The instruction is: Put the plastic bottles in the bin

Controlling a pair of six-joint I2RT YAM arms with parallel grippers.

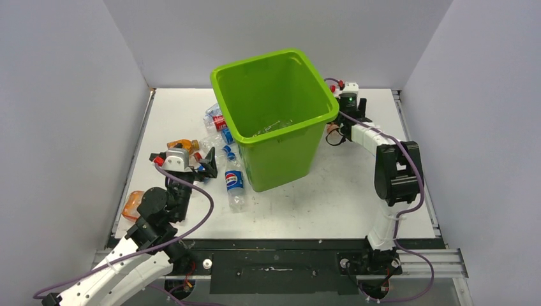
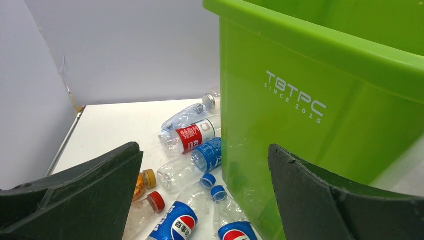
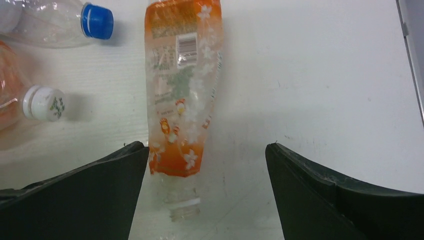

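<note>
A green bin [image 1: 281, 159] stands mid-table with some clear plastic inside. Left of it lie several bottles: a Pepsi bottle [image 1: 234, 185], a red-label bottle [image 2: 192, 137], a blue-label bottle [image 2: 207, 155], orange ones. My left gripper [image 1: 198, 166] is open above these, facing the bin's side. Behind the bin's right side, my right gripper is open over a flattened orange-label bottle [image 3: 182, 90]; a blue-capped bottle [image 3: 55, 25] and a white-capped bottle [image 3: 15, 100] lie to its left.
Bare table [image 1: 319, 210] spans the front right. Walls [image 1: 459, 153] enclose the back and sides. An orange bottle [image 1: 133, 205] lies at the left front edge.
</note>
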